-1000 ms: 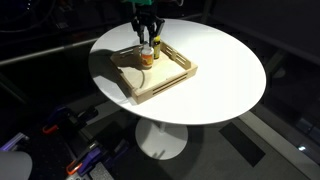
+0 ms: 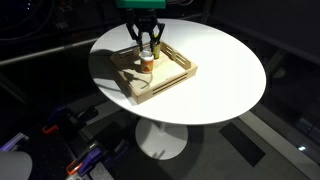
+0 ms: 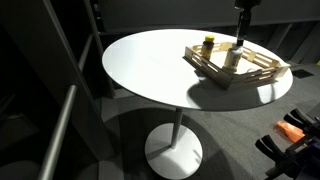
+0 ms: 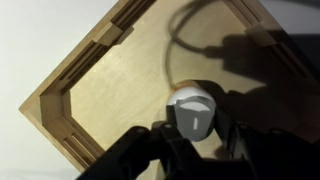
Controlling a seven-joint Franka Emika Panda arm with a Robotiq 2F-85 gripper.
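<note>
A small bottle with a white cap and an orange label (image 2: pixel 147 66) stands upright in the wooden tray (image 2: pixel 158 91). Above it, my gripper (image 2: pixel 147 45) points down with its fingers partly closed. From the wrist view, the white cap (image 4: pixel 194 115) lies between the dark fingertips, one on each side; whether they touch it cannot be made out. The same bottle (image 3: pixel 233 58) shows in exterior view 2, under the arm. A second bottle with a yellow cap (image 3: pixel 208 42) is upright beside it, partly hidden behind my gripper in exterior view 1.
The tray rests on a round white table (image 2: pixel 222 75), near one edge. Low slatted walls (image 4: pixel 75 140) surround the tray floor. Much of the table (image 3: pixel 150 65) beyond the tray is bare.
My gripper has come lower in exterior view 1, over the white-capped bottle. That bottle also appears slightly lower in the picture than a second ago. The tray has stayed put.
</note>
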